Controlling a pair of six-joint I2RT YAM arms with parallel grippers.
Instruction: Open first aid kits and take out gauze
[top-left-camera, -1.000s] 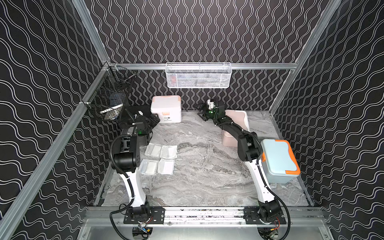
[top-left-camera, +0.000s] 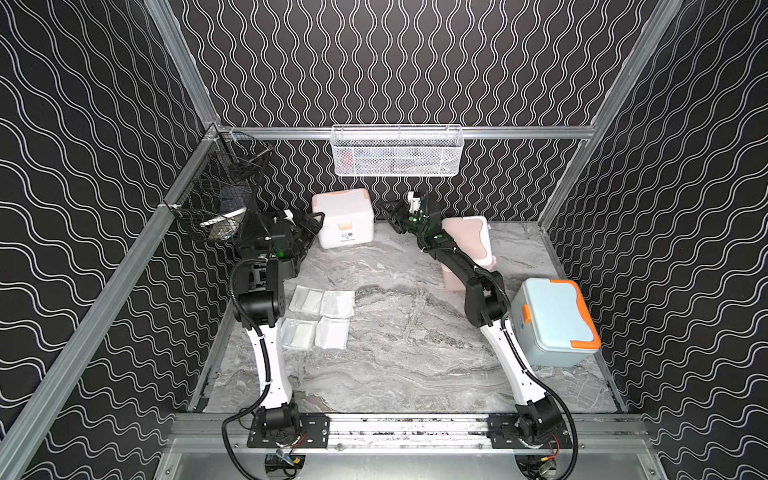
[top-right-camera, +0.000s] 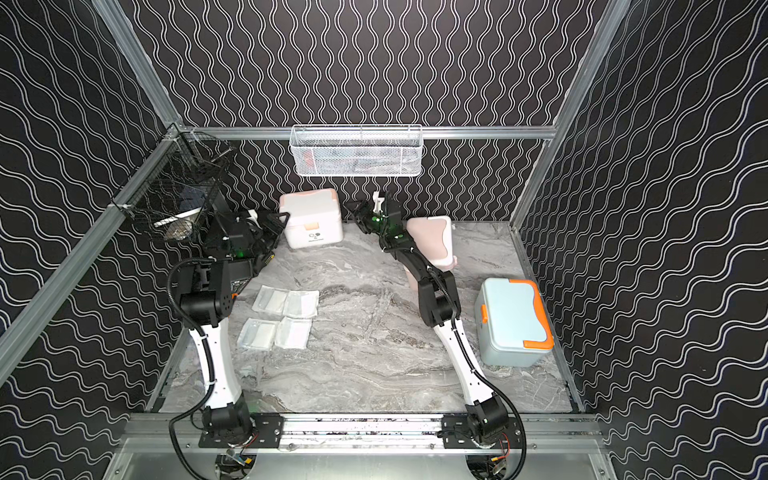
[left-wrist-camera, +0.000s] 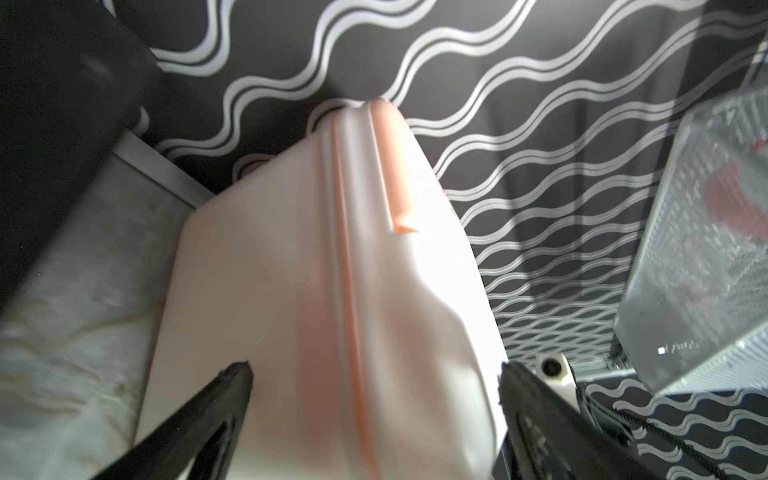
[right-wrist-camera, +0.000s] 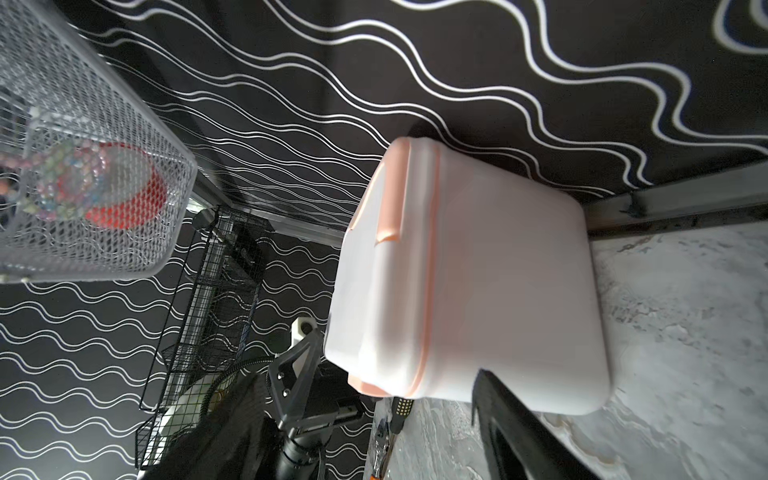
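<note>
Against the back wall, left of centre, stands a white and pink first aid kit with its lid shut. At its left side my left gripper is open, its fingertips apart with the kit's side wall before them. My right gripper is on the kit's other side, its fingers spread part way with nothing gripped between them. A pink kit stands behind my right forearm, partly hidden by it. The light blue and orange kit is shut at the right. Several white gauze packets lie flat at the left of the table.
A white mesh basket hangs on the back wall above the kit. On the left wall is a black wire basket with things in it. Bare table stretches across the middle and front.
The white and pink kit has shifted slightly right and tilted a little. My left gripper has moved right along with it, and my right gripper has come left, nearer to the kit.
</note>
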